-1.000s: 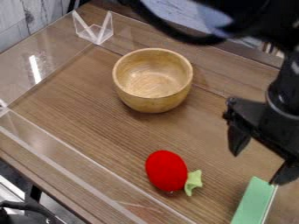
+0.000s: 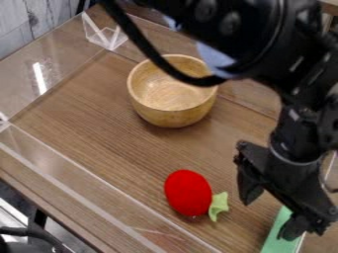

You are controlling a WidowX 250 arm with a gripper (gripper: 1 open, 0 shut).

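Note:
My black gripper (image 2: 278, 198) hangs low at the right of the camera view, its fingers pointing down over the upper end of a green object (image 2: 283, 240), which it partly hides. Whether anything is between the fingers is unclear. A red object with a light-green top (image 2: 188, 190), like a toy vegetable, lies to the left of the gripper on the wooden table.
A wooden bowl (image 2: 172, 105) stands at the upper middle. The table (image 2: 93, 128) is clear to the left, with its edge along the lower left. A clear plastic item (image 2: 106, 36) sits at the top left.
My gripper has moved down and slightly left, lowering onto the green object, which it now covers more.

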